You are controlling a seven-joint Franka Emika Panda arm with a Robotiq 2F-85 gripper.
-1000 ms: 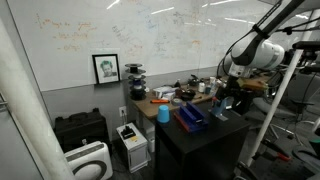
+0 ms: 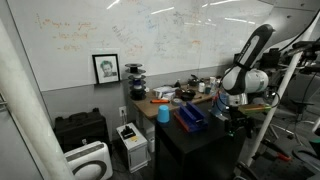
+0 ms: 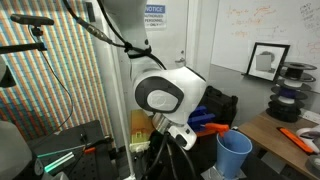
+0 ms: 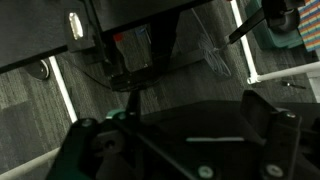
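My gripper hangs low at the right end of the black table, pointing down. In the wrist view its two dark fingers stand well apart at the bottom, with the carpeted floor below and nothing seen between them. The table edge crosses the top of that view. A blue cup stands upright on the table, away from the gripper; a blue bin lies between them. In exterior view 2 the white arm hides much of the tabletop.
Behind, a wooden bench carries stacked black spools and an orange-handled tool. A framed picture leans by the whiteboard. A white post stands at the left.
The arm has swung down and toward the front right of the table over the last second. Its gripper is lower. The blue cup and bin have stayed put.
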